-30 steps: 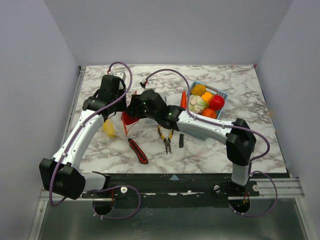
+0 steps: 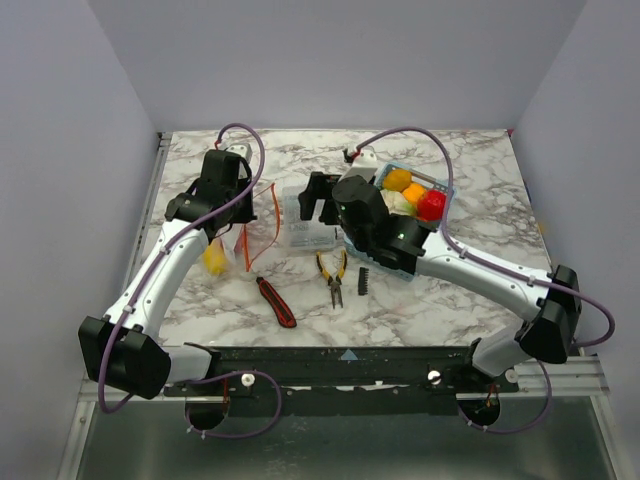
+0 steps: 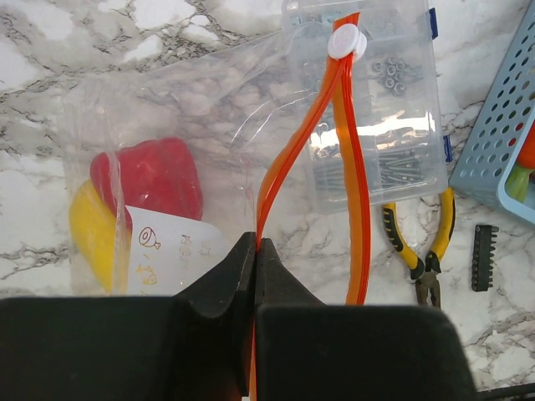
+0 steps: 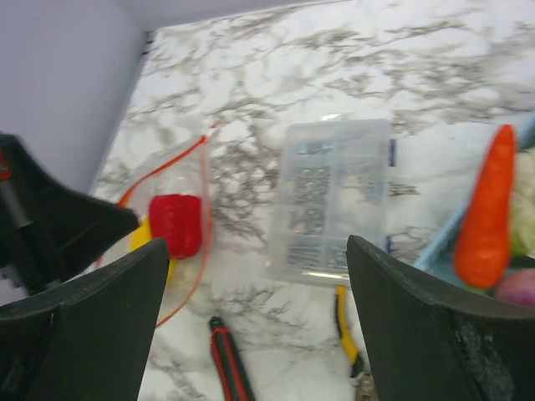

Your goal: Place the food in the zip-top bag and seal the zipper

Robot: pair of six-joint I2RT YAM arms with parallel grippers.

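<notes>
The clear zip bag [image 3: 209,109] lies with its orange-edged mouth spread open. Inside it are a red pepper-like food [image 3: 159,180] and a yellow food [image 3: 90,230]. My left gripper is shut on one orange zipper strip of the mouth; a white slider [image 3: 344,42] sits at the strips' far end. My right gripper stands open and empty above the table, between bag and blue basket [image 2: 400,272]. That basket holds a carrot [image 4: 489,213], a red food [image 2: 431,205], orange and yellow ones; the right arm partly covers it from above.
A clear parts box [image 4: 330,196] lies between bag and basket. Yellow-handled pliers [image 2: 334,280], a black comb-like piece [image 2: 363,281] and a red-black cutter [image 2: 276,302] lie in front. The table's right side is clear.
The red food has gone from the right gripper into the bag. That gripper has opened and moved right, away from the bag mouth toward the basket. The left arm has stayed still.
</notes>
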